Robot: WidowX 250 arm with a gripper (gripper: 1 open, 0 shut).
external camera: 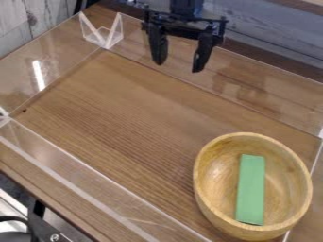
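The black gripper [179, 53] hangs at the top centre over the back of the wooden table, its two fingers pointing down and set wide apart, open with nothing visible between them. A wooden bowl [214, 170] stands at the front right, with a green rectangular block [250, 189] lying inside it.
The wooden table [113, 123] is clear in the middle and left. A clear V-shaped plastic object [104, 30] stands at the back left. Clear edging runs along the table's left side, and a grey wall is behind.
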